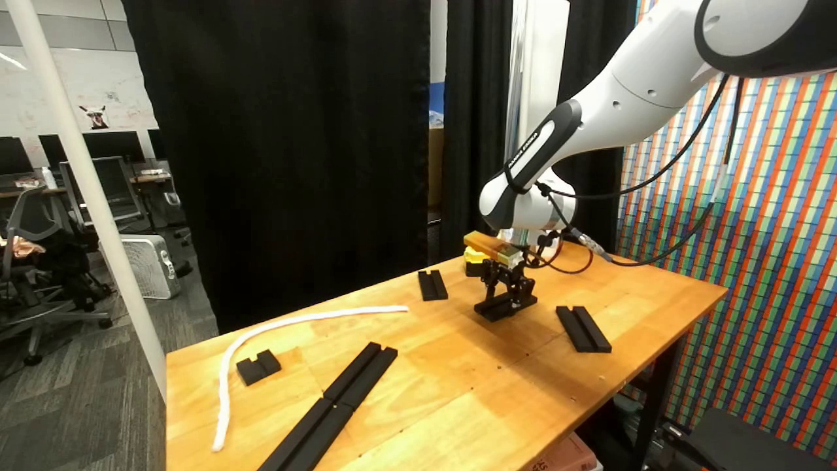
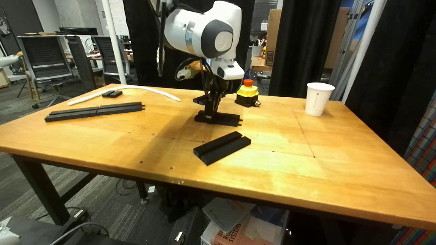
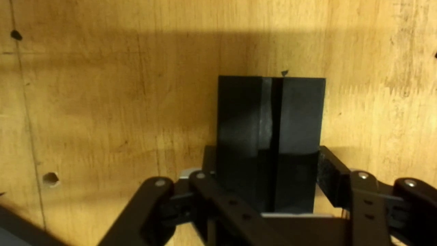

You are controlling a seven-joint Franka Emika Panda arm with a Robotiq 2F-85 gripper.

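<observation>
A black grooved block lies flat under the arm, its groove running lengthwise away from the gripper in the wrist view. My gripper is shut on this block, one finger pressed to each long side. From the first exterior view, the gripper points down over the same block, which appears to rest on the table. In the second exterior view, pegs stick out from one end of the held block. The fingers hide part of it there.
Loose grooved blocks lie nearby: one in front, one behind, and a short one at left. Two joined blocks form a track beside a white strip. A yellow-and-red button box and paper cup stand farther back.
</observation>
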